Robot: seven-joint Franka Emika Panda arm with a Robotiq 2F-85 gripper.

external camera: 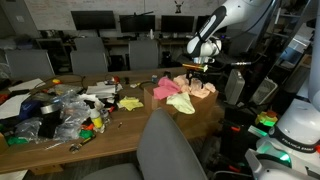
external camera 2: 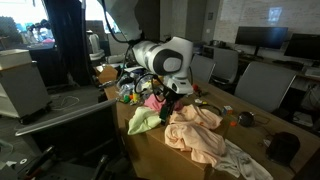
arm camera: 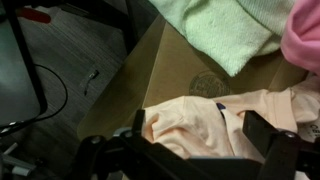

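Note:
In the wrist view my gripper stands open, its two dark fingers well apart. A crumpled peach cloth point(arm camera: 190, 120) lies between and below them; whether they touch it cannot be told. Exterior view 2 shows this peach cloth point(external camera 2: 197, 138) spread over a cardboard box, near my gripper point(external camera 2: 166, 106). Beside it lie a pale green cloth point(external camera 2: 145, 120) and a pink cloth point(external camera 2: 154, 102). The same green cloth point(arm camera: 225, 32) and pink cloth point(arm camera: 304, 38) fill the top right of the wrist view.
A whitish cloth point(external camera 2: 242, 162) lies past the peach one. Clear plastic bags point(external camera: 65, 120), a yellow cloth point(external camera: 130, 103) and other clutter cover the far left of the table point(external camera: 125, 132). A grey chair point(external camera: 170, 145) stands in front. Bare cardboard shows between the cloths.

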